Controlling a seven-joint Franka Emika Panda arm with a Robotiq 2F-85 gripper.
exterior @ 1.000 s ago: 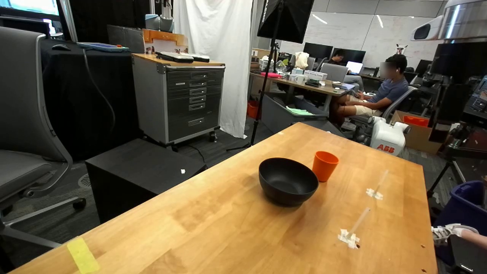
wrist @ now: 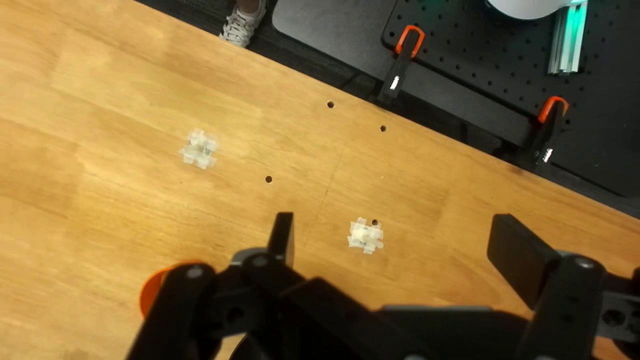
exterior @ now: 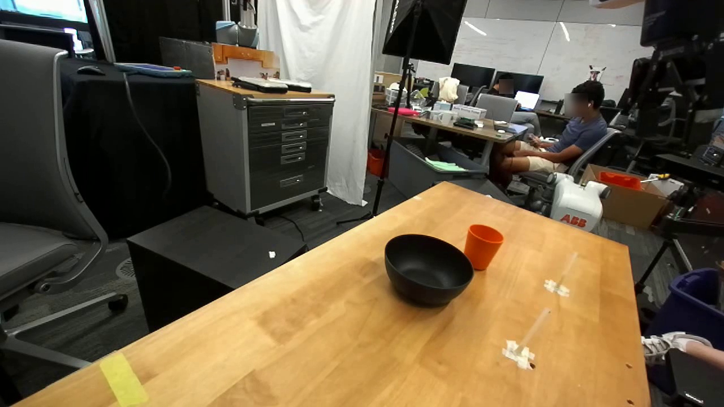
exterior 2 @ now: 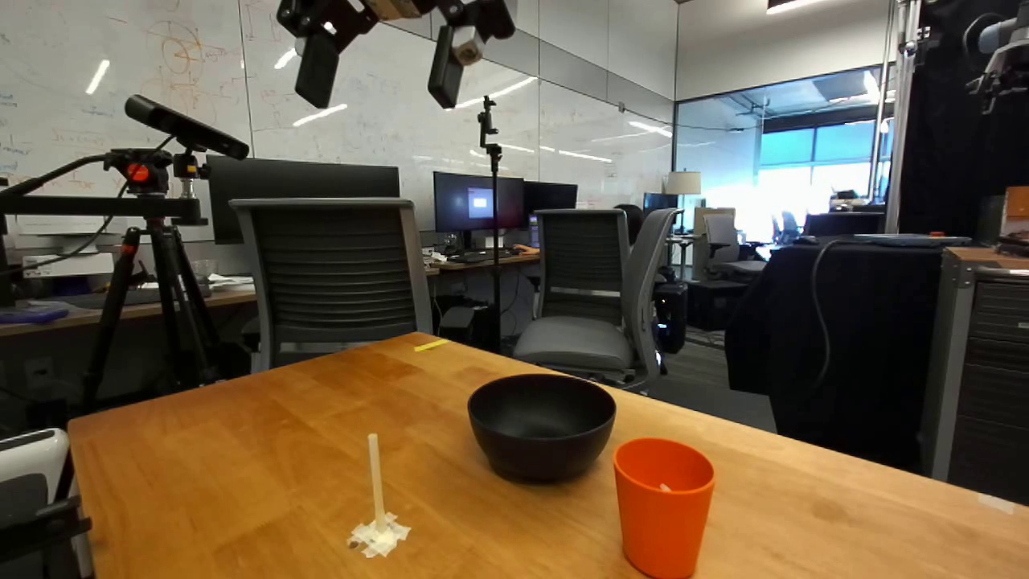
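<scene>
On the wooden table (exterior: 305,325) stands a black bowl (exterior: 429,268), with an orange cup (exterior: 483,247) upright close beside it. Something small and pale shows inside the cup (exterior 2: 666,487) in the second exterior view. High above the table, my gripper (exterior 2: 379,92) is open, its two dark fingers wide apart and nothing between them. From the wrist, the gripper looks down on bare wood and two taped spots; the cup (wrist: 155,288) is partly covered by the left finger, and the bowl is nearly all hidden.
Two thin pale sticks stand upright on the table, a nearer stick (exterior: 536,329) and a farther stick (exterior: 568,267), each taped at its base. Yellow tape (exterior: 123,379) marks one table edge. Black clamps (wrist: 400,66) hold a pegboard beyond the other edge. Much of the tabletop is free.
The arm has shifted at the upper right of the first exterior view, and dark gripper parts now show there. Bowl, cup and sticks have stayed where they were.
</scene>
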